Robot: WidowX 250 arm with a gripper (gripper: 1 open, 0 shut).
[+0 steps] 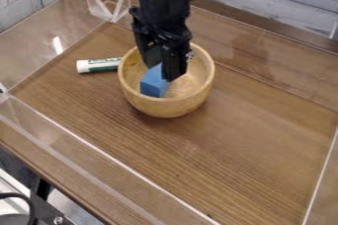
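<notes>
My black gripper (161,46) hangs over a tan round bowl (193,96) at the centre of the camera view, its fingers reaching down into the bowl's back part. A blue block (154,83) lies inside the bowl, just below and in front of the fingers; whether they touch it I cannot tell. How far apart the fingers stand is hard to make out.
A white tube with green (97,65) lies left of the bowl. The wooden table (211,170) is clear in front and to the right. A wall runs along the back, and a clear edge along the left.
</notes>
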